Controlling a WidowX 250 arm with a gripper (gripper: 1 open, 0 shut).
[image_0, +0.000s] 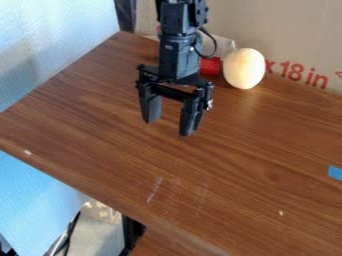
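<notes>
My black gripper (171, 116) hangs over the left-middle of the wooden table, its two fingers apart with nothing between them. Behind it, at the back, a cream egg-shaped object (245, 68) stands upright, and a red object (211, 65) is partly hidden by the arm.
A cardboard box wall (301, 40) runs along the back. A small piece of blue tape (334, 173) is on the right. Most of the table is clear. The left edge drops away beside a light blue surface (34, 200).
</notes>
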